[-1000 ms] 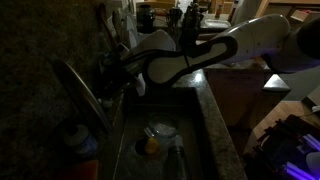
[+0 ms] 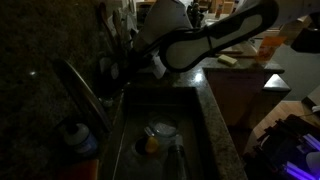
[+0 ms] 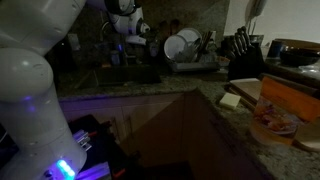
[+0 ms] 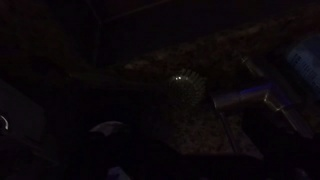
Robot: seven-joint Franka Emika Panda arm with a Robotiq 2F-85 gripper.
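Observation:
My gripper (image 2: 130,76) hangs above the far left end of the sink, beside the dish rack, its fingers dim and partly lost in shadow. In exterior view 2 the gripper (image 3: 138,47) shows small at the back, left of the white plates (image 3: 182,44). It stands open, with no held object visible. Inside the dark sink (image 2: 135,98) lie a clear bowl-like item (image 2: 162,129), a small orange-yellow item (image 2: 152,146) and a dark upright item (image 2: 180,160). The wrist view is very dark; a ridged, glinting round thing (image 4: 184,90) and a greyish bar (image 4: 240,98) are faintly visible.
A large dark pan-like disc (image 2: 82,92) leans at the left wall. On the counter (image 3: 205,88) are a black knife block (image 3: 241,55), a pale yellow block (image 3: 230,100) and an orange bag (image 3: 288,108).
My arm has moved up and toward the far right of exterior view 1, drawing away from the left wall. The items in the sink look unmoved.

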